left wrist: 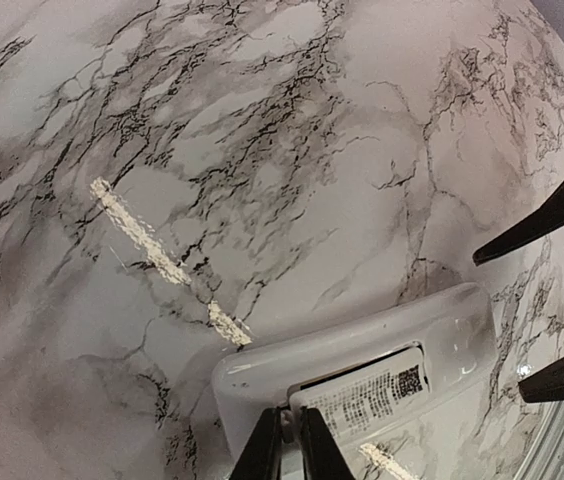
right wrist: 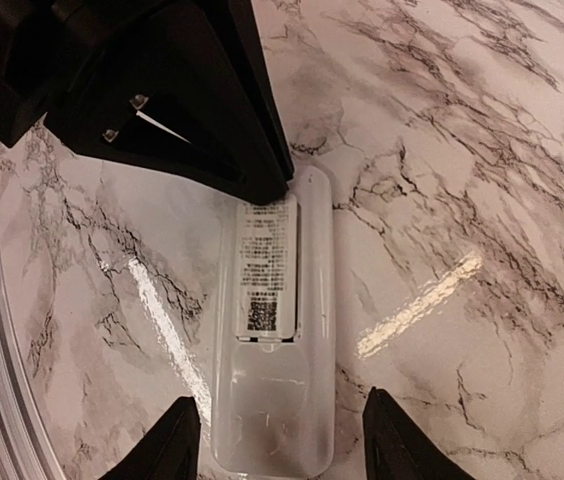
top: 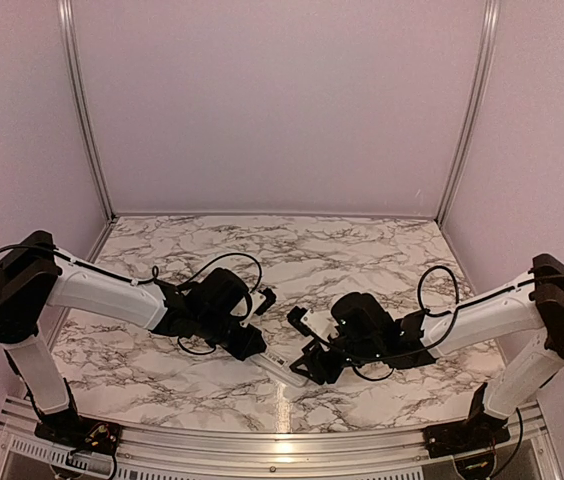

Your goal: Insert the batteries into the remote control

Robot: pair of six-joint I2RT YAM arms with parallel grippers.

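The white remote (top: 278, 366) lies on the table between both grippers, its long labelled inset (left wrist: 362, 395) showing; whether batteries sit inside cannot be told. My left gripper is shut, its tips down at one end of that inset, with no held object visible; in the right wrist view it covers the remote's far end. My right gripper is part open, its fingers either side of the remote's near end, apart from it as far as shows.
The marble table (top: 272, 260) is clear behind the arms. A metal rail (top: 272, 440) runs along the front edge, close to the remote.
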